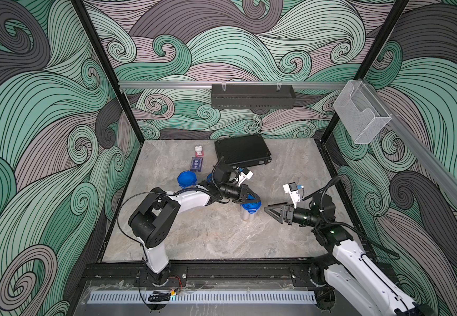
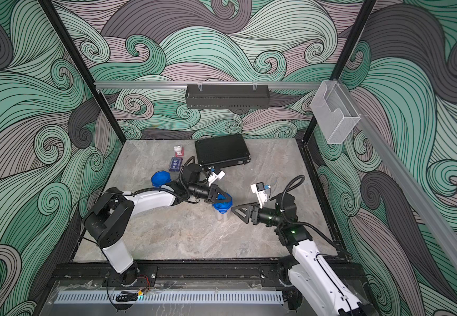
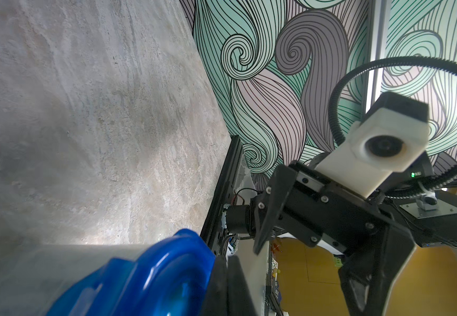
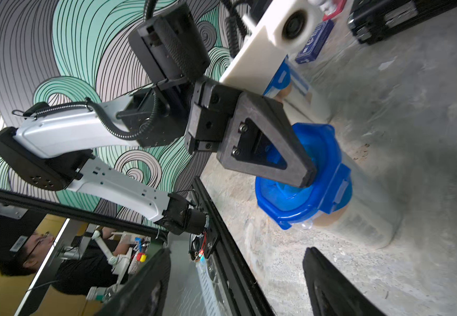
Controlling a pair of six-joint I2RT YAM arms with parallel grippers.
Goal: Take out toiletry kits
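Note:
A clear canister with a blue lid stands mid-table. My left gripper rests its fingertips at the top of that lid. In the left wrist view its fingers are shut together beside the blue rim, and nothing shows between them. My right gripper is to the right of the canister, apart from it. Its fingers stand open with empty space between. A second blue-lidded canister shows behind the left arm, and another blue lid lies farther left.
A black case lies shut at the back. Left of it are a dark blue box and a small white and red item. The front and right of the table are bare.

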